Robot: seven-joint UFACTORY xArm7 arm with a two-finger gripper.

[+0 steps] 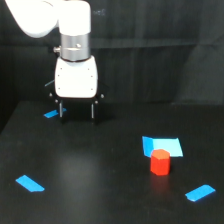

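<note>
On the right half of the dark table stands a small red block (pixel 160 163). Directly behind it lies a flat light blue patch (pixel 168 147), partly covered by the block. The white arm reaches down at the back left, and its gripper (pixel 77 109) is open, its fingers spread wide with only dark background between them. It is well to the left of the red block and farther back.
Blue strips mark the table at the front left (pixel 30 184), at the front right (pixel 200 193) and at the back left near the gripper (pixel 53 113). The middle of the table is clear. A dark curtain (pixel 150 60) hangs behind.
</note>
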